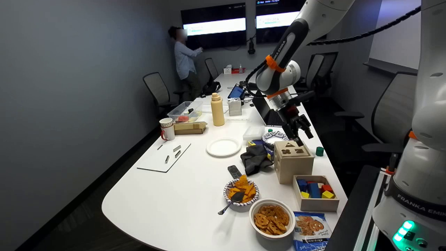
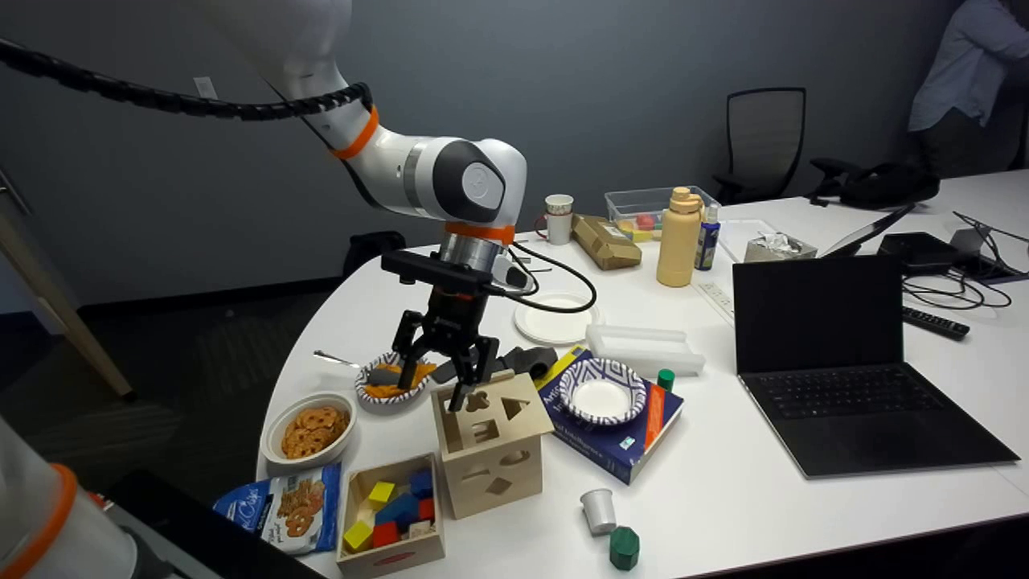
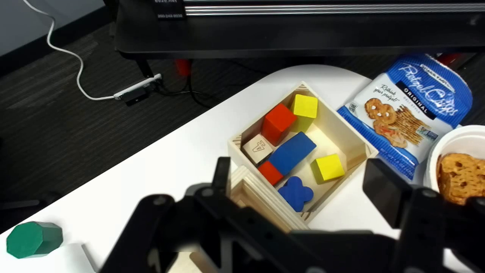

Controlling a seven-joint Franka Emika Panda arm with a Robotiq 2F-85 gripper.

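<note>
My gripper point(image 2: 432, 388) is open above the wooden shape-sorter box point(image 2: 494, 482), its fingers wide apart with nothing between them. Shape holes are cut in the sorter's top and side. Beside it stands a shallow wooden tray point(image 3: 357, 168) of coloured blocks. In the wrist view the tray holds a long blue block point(image 3: 291, 152), a blue flower-shaped block point(image 3: 296, 193), yellow blocks, red blocks and a plain wooden one. A green block point(image 2: 624, 547) lies apart on the table, near a small grey cup point(image 2: 598, 511). The sorter is mostly hidden under my gripper in the wrist view.
Close to the tray are a pretzel bag point(image 1: 311, 231), a pretzel bowl point(image 1: 253, 213) and a chip bowl point(image 1: 226, 195) with a spoon. Behind the sorter, a patterned bowl point(image 2: 567, 394) sits on a book. An open laptop point(image 2: 878, 415) stands farther off. The table's left front is bare.
</note>
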